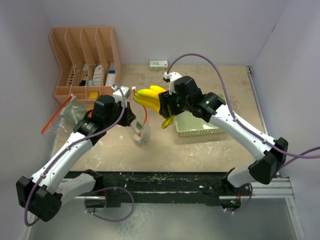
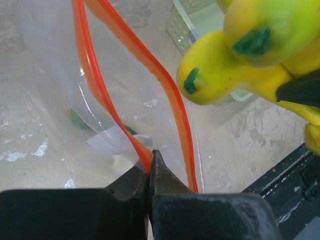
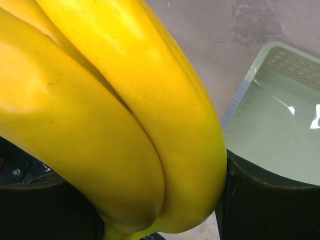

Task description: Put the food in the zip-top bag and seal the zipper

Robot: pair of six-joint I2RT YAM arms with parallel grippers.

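Observation:
My left gripper is shut on the orange zipper edge of a clear zip top bag (image 2: 125, 82). The bag's mouth gapes, its two orange strips spread apart above the fingertips. A bunch of yellow bananas (image 1: 148, 99) is gripped at its stem end by my right gripper (image 1: 169, 106). In the left wrist view the banana tips (image 2: 200, 67) hang to the right of the bag's mouth, outside it. The right wrist view is largely filled by bananas (image 3: 150, 100) between the two dark fingers.
A pale green basket (image 1: 200, 133) stands beneath and right of the right gripper. Another clear bag with an orange zipper (image 1: 56, 115) lies at the left. A peach divided rack (image 1: 60, 40) and a small box (image 1: 158, 65) are at the back. The table's front is clear.

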